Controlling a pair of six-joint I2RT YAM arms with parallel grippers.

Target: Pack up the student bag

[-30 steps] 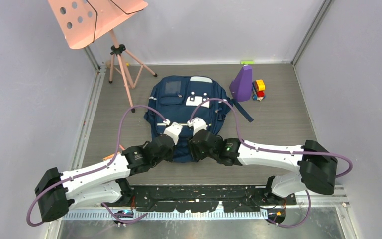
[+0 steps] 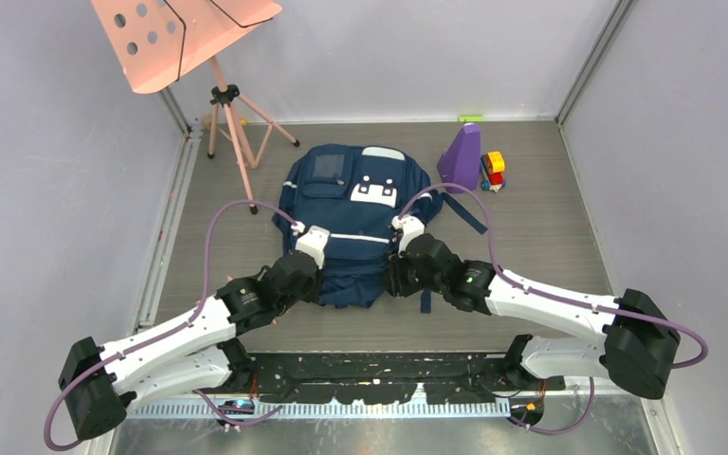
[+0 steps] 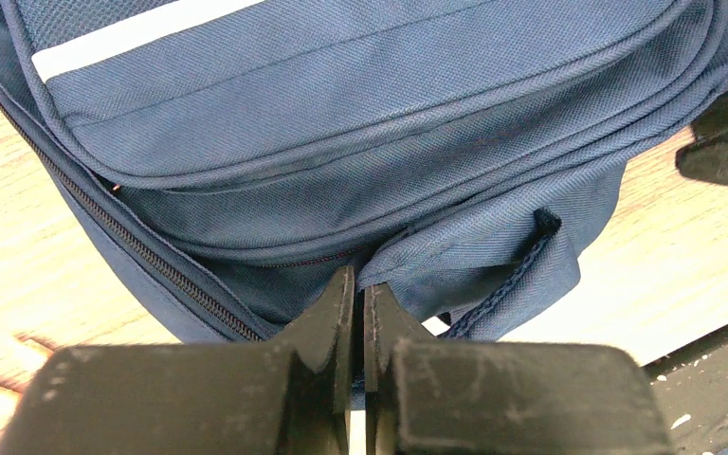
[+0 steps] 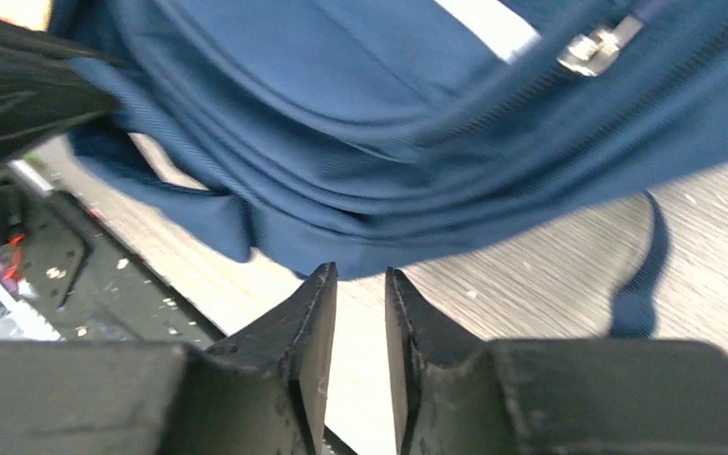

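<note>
The navy student bag (image 2: 341,213) lies flat on the floor, its open end toward me and a zipper edge (image 3: 152,256) showing. At the left of that end is my left gripper, shut, with a fold of the bag's cloth pinched at its fingertips. Over the right side of the open end stands my right gripper, its fingers parted with bare gap between them. The bag's lower edge is just beyond those fingertips. A metal zipper pull (image 4: 599,47) hangs on the right edge. How far the bag's mouth gapes inside is hidden.
A pink music stand (image 2: 232,133) with tripod legs is at the back left. Right of the bag are a purple block (image 2: 461,159) and a small colourful toy (image 2: 493,171). Floor to the right is otherwise clear. Loose straps (image 2: 464,213) lie beside the bag.
My right gripper has moved right, away from the left one. My left gripper has shifted left. The bag's lower end is spread wider between them.
</note>
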